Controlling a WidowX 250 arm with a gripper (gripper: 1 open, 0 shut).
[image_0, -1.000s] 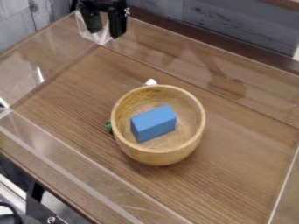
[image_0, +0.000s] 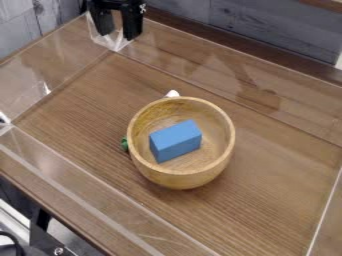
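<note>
A round wooden bowl (image_0: 213, 167) sits in the lower middle of the table, holding a blue block (image_0: 175, 141). A small white object (image_0: 171, 94) lies just above the bowl, and a small green object (image_0: 123, 145) is partly visible at its left side. At the top left the dark gripper (image_0: 116, 22) is over the table, well away from the bowl; whether it is open or shut is too small to tell.
The wooden table (image_0: 267, 220) is mostly clear to the right and front. Clear panels line the left edge, with dark cables at the lower left.
The gripper has moved slightly up in the view. The bowl, the block and the small objects have not visibly moved.
</note>
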